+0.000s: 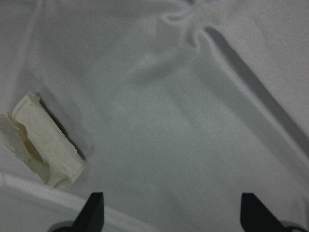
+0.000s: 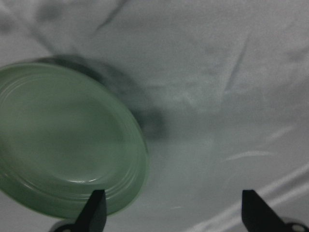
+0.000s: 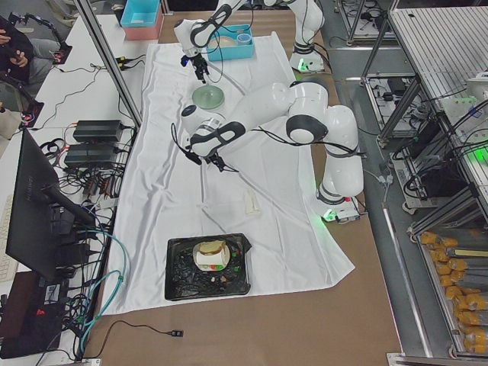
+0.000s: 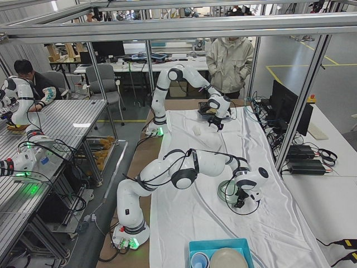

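A green plate [image 3: 207, 97] lies on the white cloth, filling the left of the right wrist view [image 2: 63, 135]. My right gripper [image 4: 241, 201] hangs over its edge, open and empty. My left gripper [image 3: 204, 162] is over the middle of the cloth, fingers apart with nothing between them. A crumpled cream paper piece [image 1: 46, 140] lies on the cloth to its side. A black tray [image 3: 175, 267] at the near end of the left camera view holds a white dish with bread [image 3: 212, 246].
A blue bin [image 4: 217, 243] with a cup and beige dish stands at the far end beside the right arm. A monitor [image 3: 30, 213] and cabling line one side, outside the cloth. Much of the cloth is bare.
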